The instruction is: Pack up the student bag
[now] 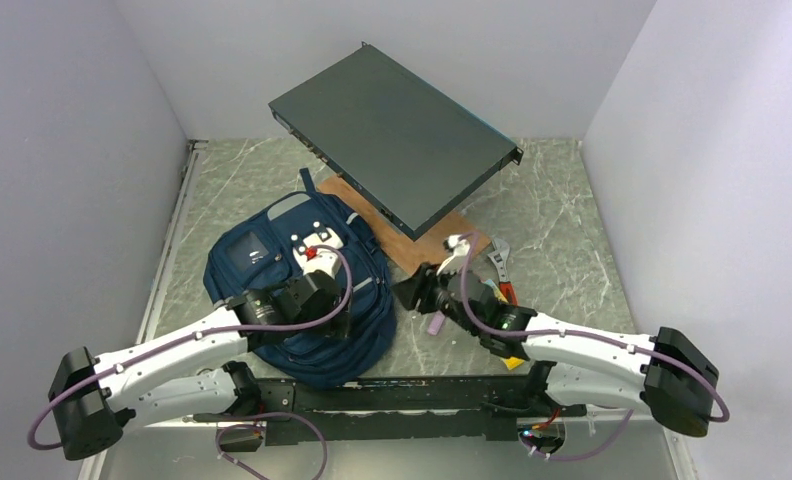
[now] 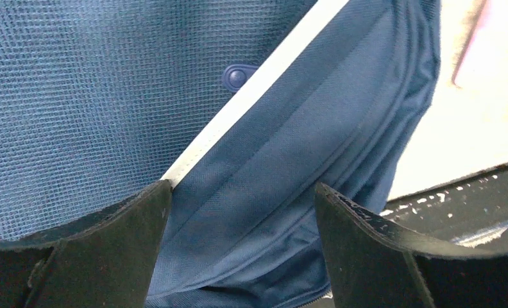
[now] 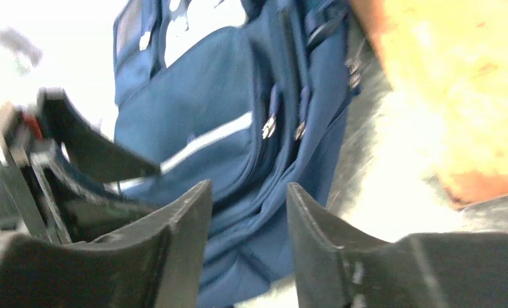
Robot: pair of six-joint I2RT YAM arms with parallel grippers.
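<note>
A dark blue backpack (image 1: 302, 353) lies on the left half of the table, its grey reflective strip (image 2: 251, 93) crossing the left wrist view. My left gripper hovers over the bag's lower part, fingers apart; only bag fabric shows behind the gap. Just right of the bag is my right gripper (image 1: 410, 290), blurred from above. In its own wrist view the right fingers (image 3: 187, 221) stand apart with nothing held, and the bag's side zips show beyond. A small purple item (image 1: 435, 323) lies near the right gripper, and a yellow item (image 1: 513, 362) is mostly covered by the right arm.
An adjustable wrench (image 1: 500, 258) with red handles lies right of a brown board (image 1: 437, 245). A large dark flat box (image 1: 392, 130) blocks the view of the back of the table. The far right tabletop (image 1: 562, 230) is clear. My two grippers are close together.
</note>
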